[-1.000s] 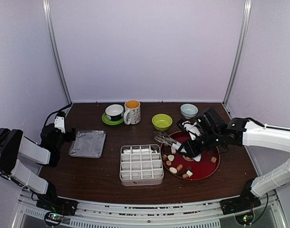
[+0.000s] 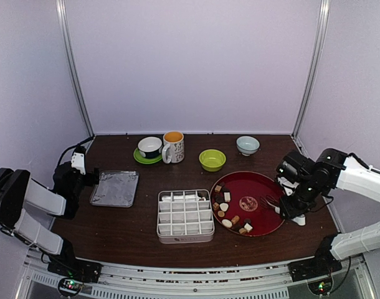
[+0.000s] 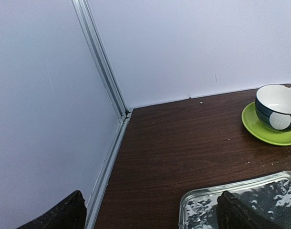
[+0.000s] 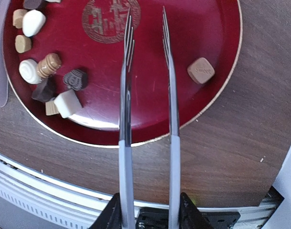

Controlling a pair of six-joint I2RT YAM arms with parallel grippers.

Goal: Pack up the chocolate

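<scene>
The red plate (image 2: 246, 187) holds several chocolates along its left and front. My right gripper hangs over the plate with its tong-like fingers part open and nothing between them; a square tan chocolate (image 4: 200, 70) lies to the right of the fingers. A white compartment box (image 2: 185, 216) stands left of the plate; chocolates in it, if any, are hard to tell. My left gripper is open and empty at the left, near a metal tray (image 3: 241, 205).
A green bowl (image 2: 212, 159), a blue bowl (image 2: 247, 145), a mug (image 2: 174, 149) and a bowl (image 2: 149, 145) on a green saucer stand along the back. The front left and back left of the table are clear.
My right arm has moved right, away from the box side of the plate to over its right part, its fingers lower in the top view. The left arm is still.
</scene>
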